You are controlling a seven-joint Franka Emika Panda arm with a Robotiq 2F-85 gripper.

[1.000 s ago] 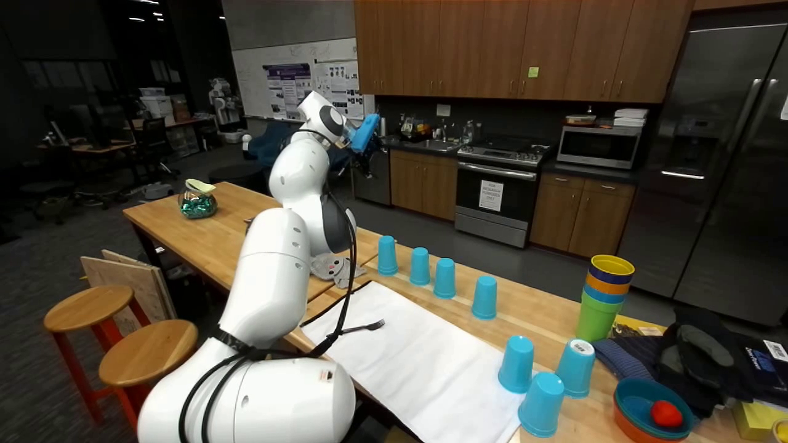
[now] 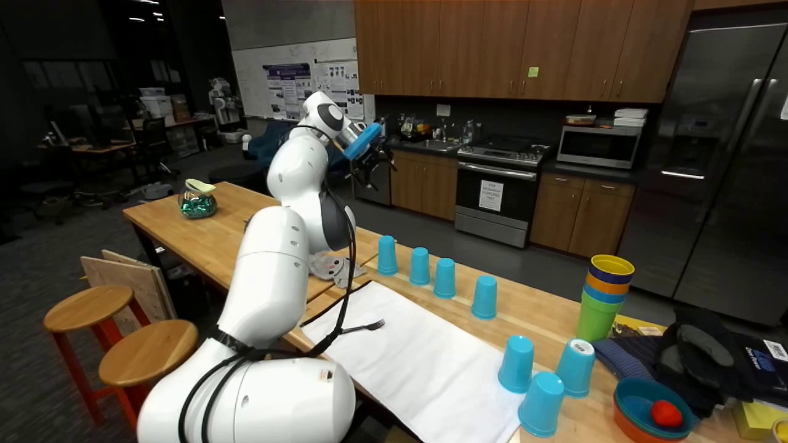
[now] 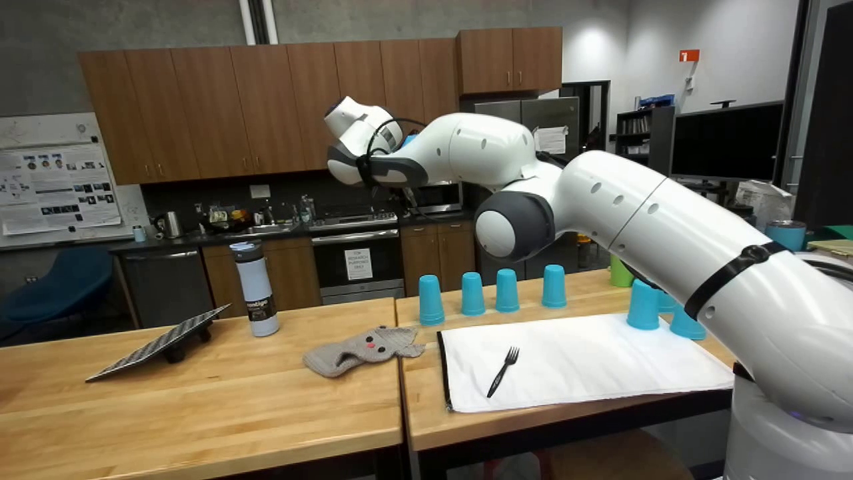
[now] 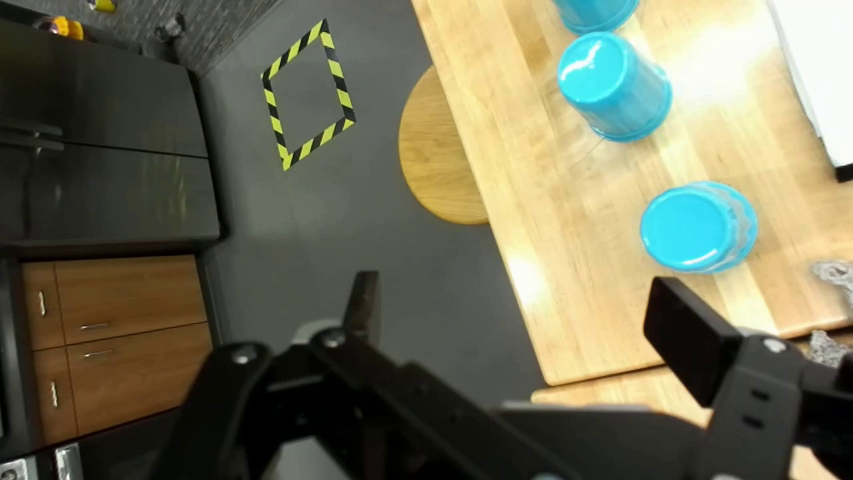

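My gripper stands open, its two dark fingers wide apart with nothing between them. It is raised well above the table, out by its far edge; in exterior view 1 the gripper (image 2: 369, 163) shows dark against the kitchen. Several blue cups stand upside down along the far side of the table, among them an end cup (image 2: 387, 255) and a cup (image 2: 484, 298) at the other end of the row. Three more, including a blue cup (image 2: 541, 403), cluster at the near right. Below the gripper, the wrist view shows a blue cup (image 4: 692, 228) and another cup (image 4: 616, 88).
A white cloth (image 2: 428, 354) bearing a black fork (image 3: 504, 372) covers part of the table. Stacked coloured cups (image 2: 602, 303) and a bowl (image 2: 628, 399) with a red ball (image 2: 666, 413) are at right. A bottle (image 3: 256, 292) and grey cloth toy (image 3: 360, 351) occupy the other table.
My wrist has turned slightly, and the gripper now points a little more downward in exterior view 1. The cups, cloth and fork have stayed put.
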